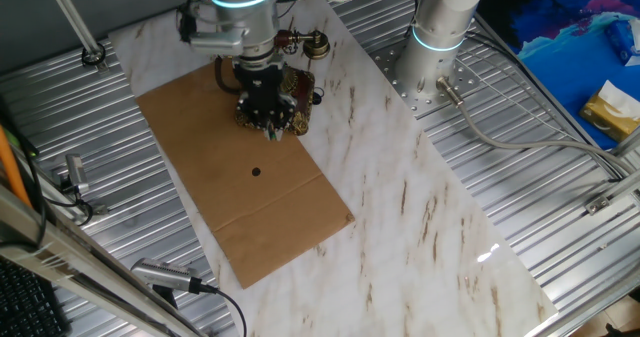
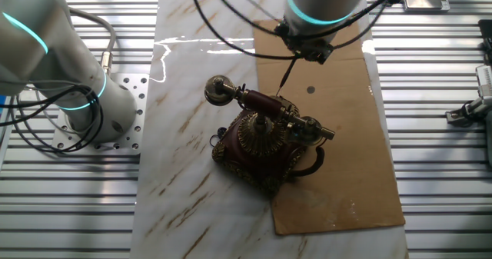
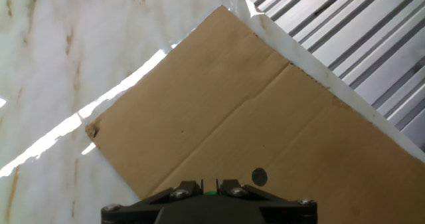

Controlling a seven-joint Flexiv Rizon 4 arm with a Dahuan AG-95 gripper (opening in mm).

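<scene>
An ornate dark red and brass rotary telephone [image 2: 254, 155] rests partly on the cardboard sheet [image 2: 350, 167] and partly on the marble-patterned board. Its handset [image 2: 263, 104] lies across the cradle. In exterior view 1 my arm hides much of the telephone [image 1: 301, 85], and my gripper [image 1: 272, 134] shows in front of it. Exterior view 2 puts the gripper [image 2: 285, 76] beside the handset, apart from it in the picture; its height is unclear. In the wrist view the gripper has its fingers drawn together, with a small green patch between them; the telephone is out of sight there.
A black round spot [image 3: 259, 177] marks the cardboard. The marble-patterned board [image 1: 400, 217] is clear towards the front right. The base of my own arm [image 1: 440, 37] stands beside the board. A camera-like device [image 1: 165, 275] with a cable sits at the front left edge.
</scene>
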